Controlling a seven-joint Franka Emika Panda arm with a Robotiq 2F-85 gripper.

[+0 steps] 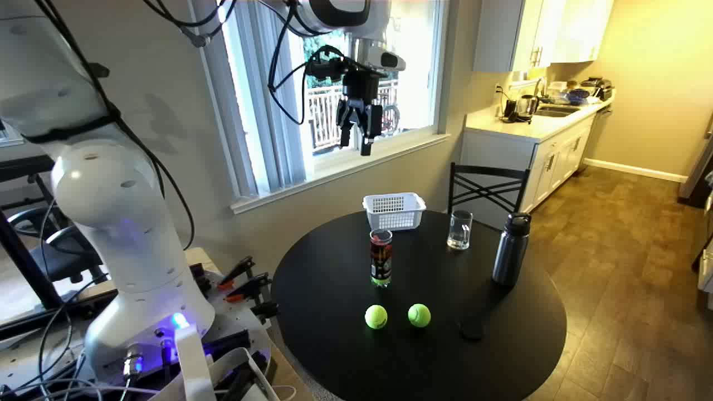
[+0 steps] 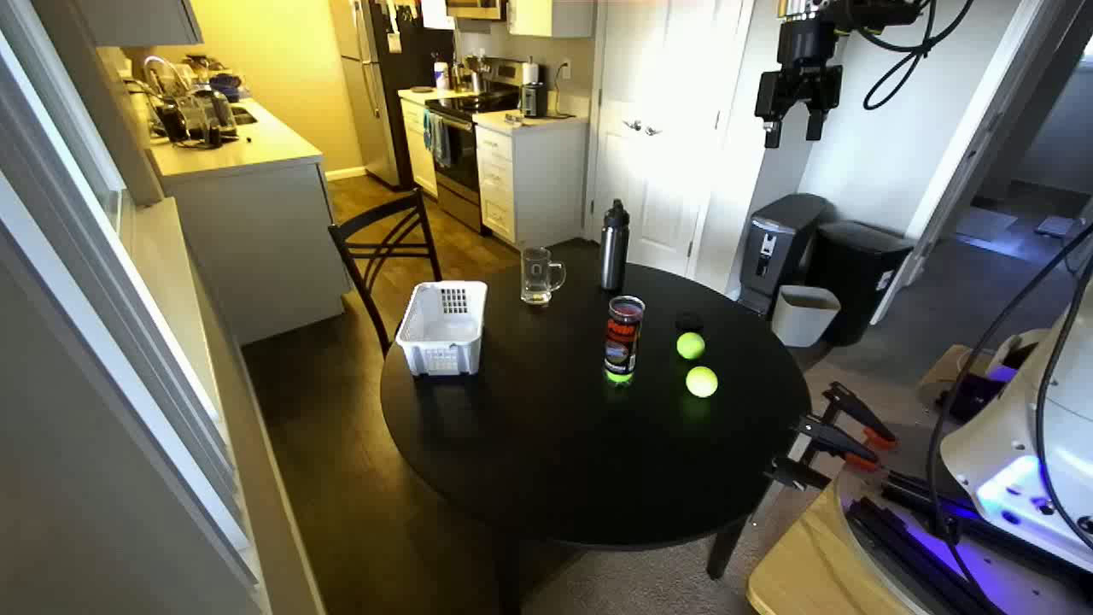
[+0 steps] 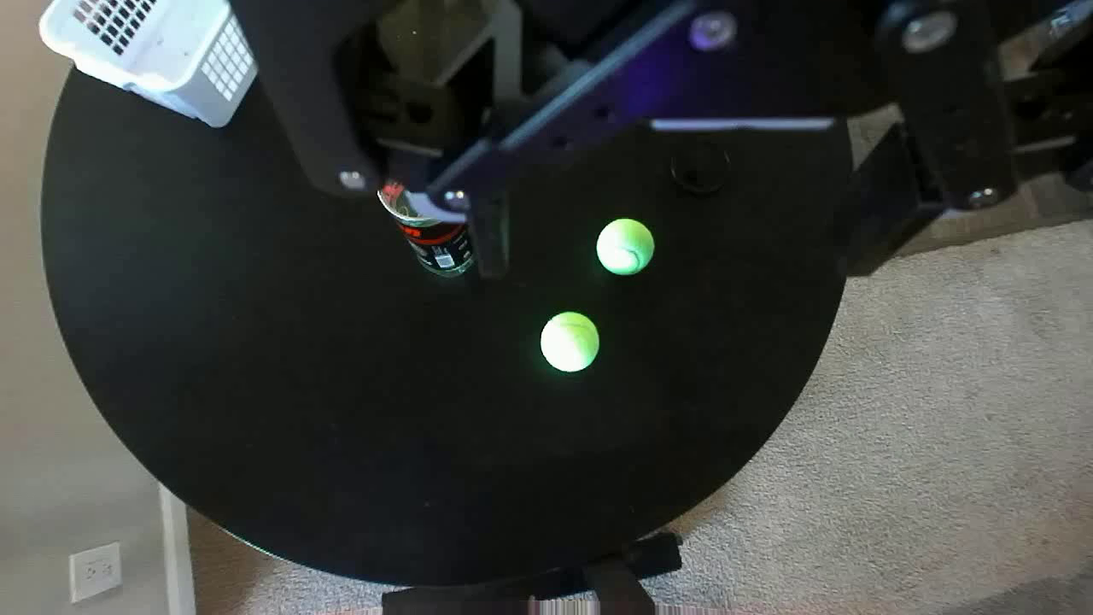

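My gripper (image 1: 355, 148) hangs high above the table, its fingers apart and nothing between them. In exterior view 2 the gripper (image 2: 794, 135) shows the same gap, well clear of everything below. Two green tennis balls lie loose on the black table: one ball (image 1: 376, 317) on the left and another ball (image 1: 419, 315) beside it. Behind them a clear tennis-ball can (image 1: 381, 259) with a dark and red label stands upright, a green ball visible at its bottom. From the wrist, the can (image 3: 441, 244) is partly hidden by a finger, while both balls, including the nearer ball (image 3: 569, 342), show fully.
An empty-looking white basket (image 2: 443, 333) sits near the table's edge by the window. A glass mug (image 1: 459, 230) and a tall dark bottle (image 1: 511, 250) stand upright. Near the balls lies a black round lid-like piece (image 1: 471, 329). Clamps (image 2: 835, 436) jut over the table edge on the robot's side.
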